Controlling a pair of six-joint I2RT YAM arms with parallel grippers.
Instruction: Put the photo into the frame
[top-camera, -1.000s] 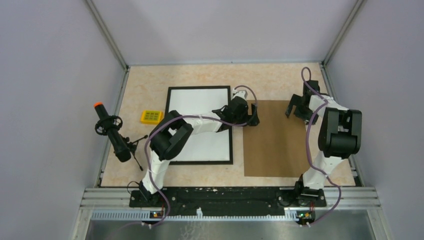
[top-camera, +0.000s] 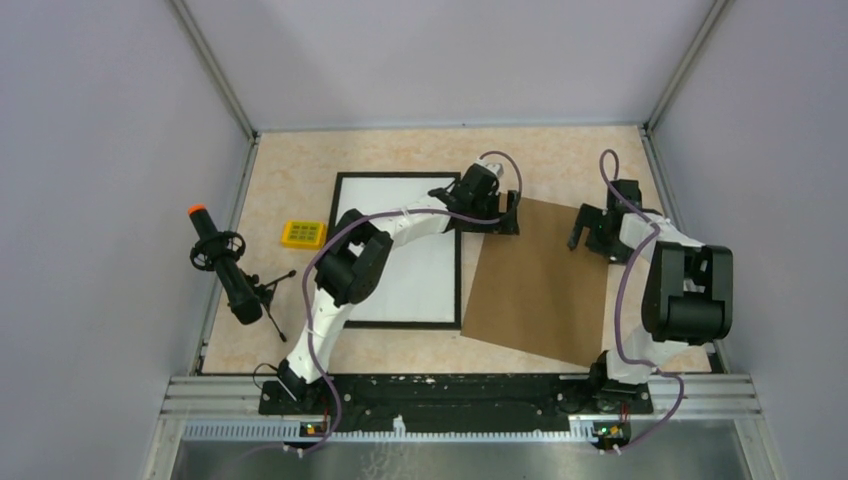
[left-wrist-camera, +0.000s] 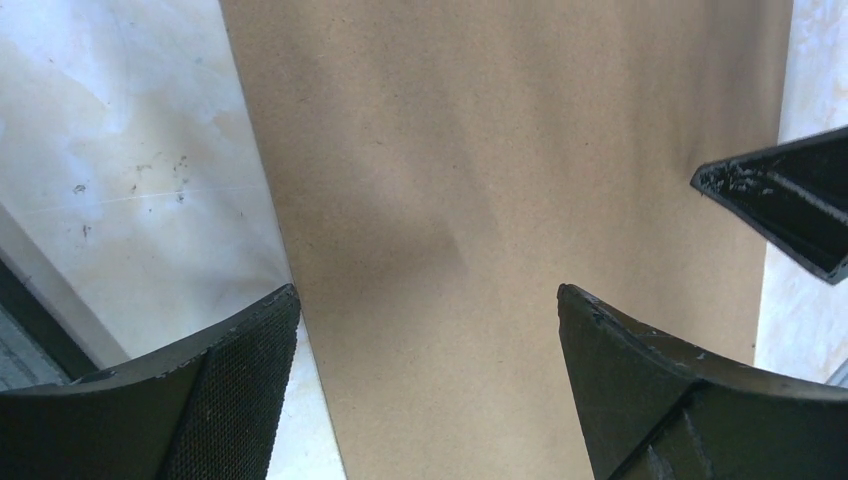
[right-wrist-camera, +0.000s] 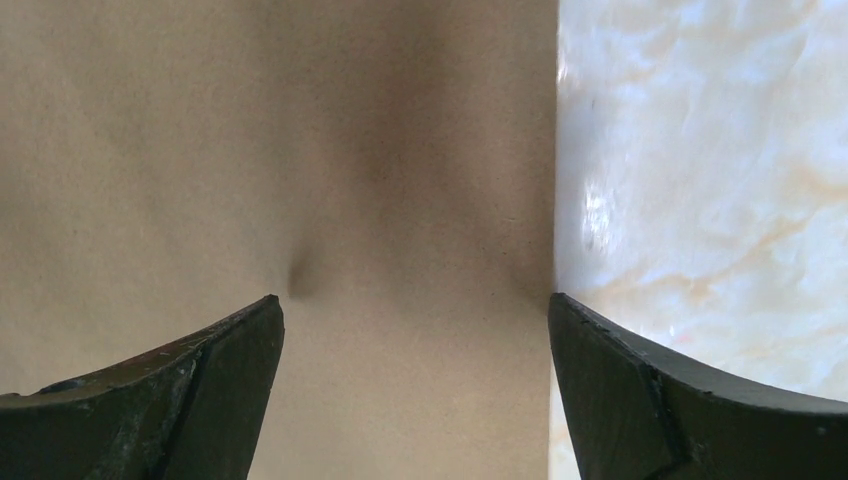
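Observation:
A brown sheet (top-camera: 532, 295) lies slightly skewed on the table, right of the black-edged white frame (top-camera: 400, 288). My open left gripper (top-camera: 508, 213) is over the sheet's upper left corner area; in the left wrist view one finger rests by the sheet's edge, nothing held. My open right gripper (top-camera: 585, 228) is at the sheet's upper right; in the right wrist view a fingertip sits on its edge (right-wrist-camera: 530, 220), with only sheet between the fingers. The left arm covers much of the frame.
A yellow block (top-camera: 302, 234) lies left of the frame. A black stand with orange tip (top-camera: 225, 265) stands at the far left. The table's back strip is clear.
The sheet has turned, its near end shifting left. My left gripper moved back, away from the front edge; my right gripper moved forward and slightly left.

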